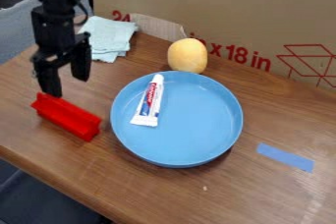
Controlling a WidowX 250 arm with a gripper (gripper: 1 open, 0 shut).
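My black gripper point(62, 71) hangs open at the left, above and a little behind a red elongated object point(67, 117) that lies on the wooden table near its left front. A blue plate point(197, 135) sits in the middle of the table with a white toothpaste tube point(148, 101) lying on its left part.
A yellow round object point(188, 55) stands behind the plate. A folded light blue cloth point(109, 37) lies at the back left, before a cardboard box point(237, 2). Blue tape point(285, 157) is stuck at the right, where the table is largely clear.
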